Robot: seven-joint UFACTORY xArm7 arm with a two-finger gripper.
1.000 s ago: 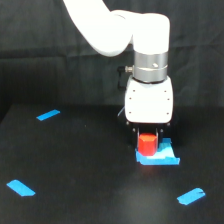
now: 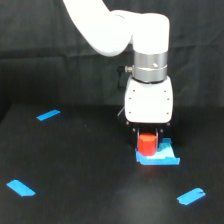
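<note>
A small red block (image 2: 147, 145) stands upright over a light blue patch (image 2: 166, 158) right of the table's middle. My gripper (image 2: 148, 133) points straight down from the white arm, with its dark fingers on either side of the block's upper part. Whether the fingers press on the block or only stand around it is too small to tell. It is also unclear whether the block touches the patch or hovers just over it. The block hides part of the patch behind it.
Blue tape strips mark the dark table: one at back left (image 2: 49, 115), one at front left (image 2: 21, 188) and one at front right (image 2: 191, 196). A dark curtain (image 2: 50, 75) hangs behind. The table's left and front are clear.
</note>
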